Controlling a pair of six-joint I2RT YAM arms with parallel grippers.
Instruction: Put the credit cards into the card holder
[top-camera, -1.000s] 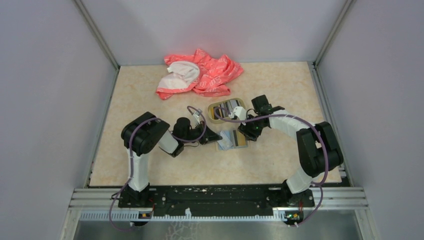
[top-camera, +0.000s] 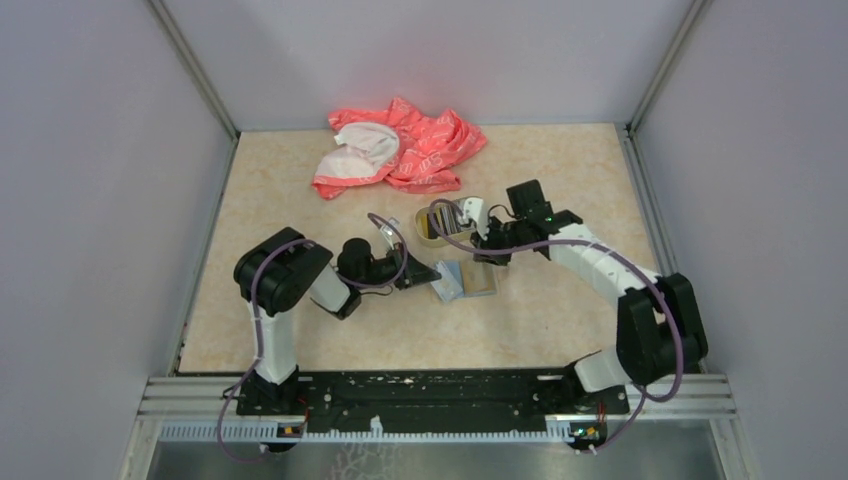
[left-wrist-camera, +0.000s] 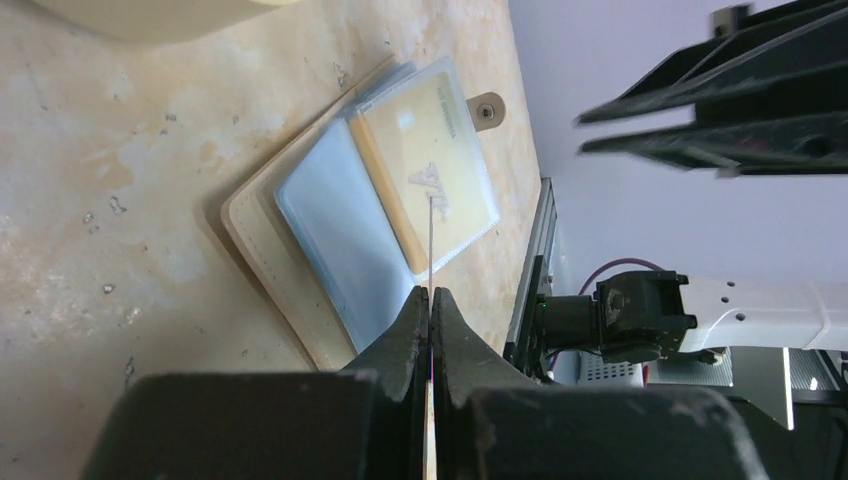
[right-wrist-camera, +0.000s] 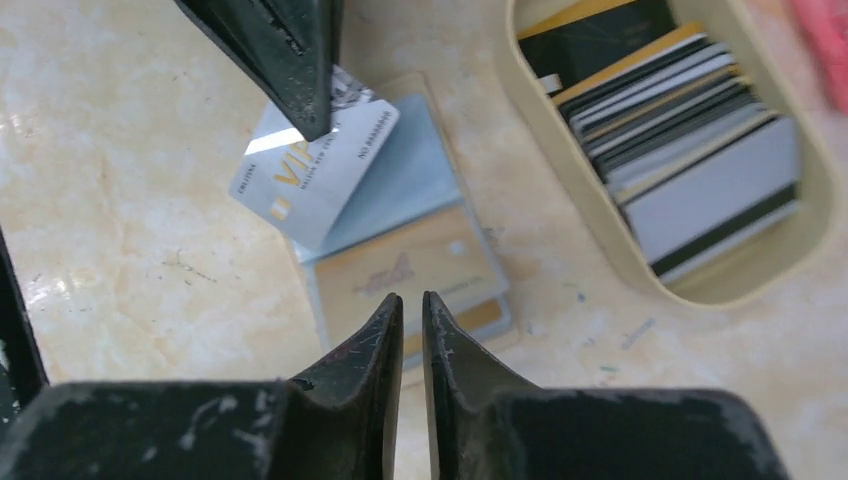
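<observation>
My left gripper (top-camera: 437, 272) is shut on a silver VIP card, which shows as a thin upright edge (left-wrist-camera: 431, 240) between its fingertips in the left wrist view. The card holder (right-wrist-camera: 385, 190) lies flat on the table, with a light-blue panel and a clear pocket (left-wrist-camera: 425, 165) over a tan panel. The VIP card overlaps the blue panel; whether it touches cannot be told. To the right of the holder, my right gripper hangs above the table. A narrow gap parts its fingertips, with nothing visible between them.
An oval cream box (right-wrist-camera: 565, 150) of upright cards (right-wrist-camera: 690, 140) stands behind the holder. A crumpled pink cloth (top-camera: 425, 150) lies at the back left. The table front (top-camera: 530, 335) is clear.
My right gripper has moved up and away from the holder's right side. The left gripper has shifted slightly left with its card. A dark strip on the holder no longer shows.
</observation>
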